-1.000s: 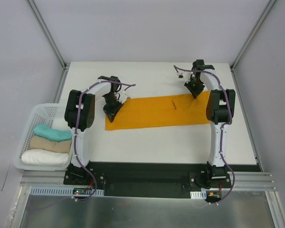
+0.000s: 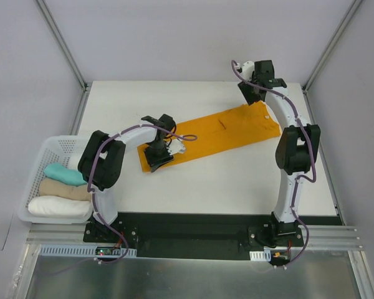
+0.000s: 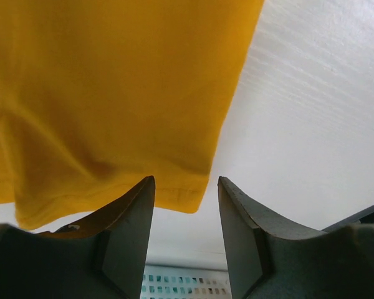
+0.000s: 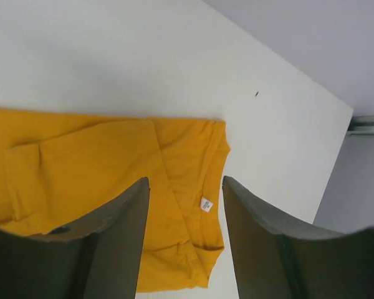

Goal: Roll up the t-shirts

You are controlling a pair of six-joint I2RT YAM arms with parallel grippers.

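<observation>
An orange t-shirt (image 2: 206, 140) lies stretched diagonally across the white table, folded into a long band with wrinkles at its ends. My left gripper (image 2: 162, 161) is over its left end; in the left wrist view the open fingers (image 3: 249, 243) hang above a hem corner of the shirt (image 3: 143, 106). Up at the right end, my right gripper (image 2: 249, 90) is over the shirt's upper edge, and the right wrist view shows it open above the folded end (image 4: 100, 174), with nothing between its fingers.
A white basket (image 2: 34, 187) at the left holds teal, tan and white rolled cloths. The table (image 2: 237, 187) is bare in front of the shirt and behind it.
The shirt has turned from level to diagonal, its right end higher. The right gripper moved up and farther from me; the left gripper moved closer to me and to the right.
</observation>
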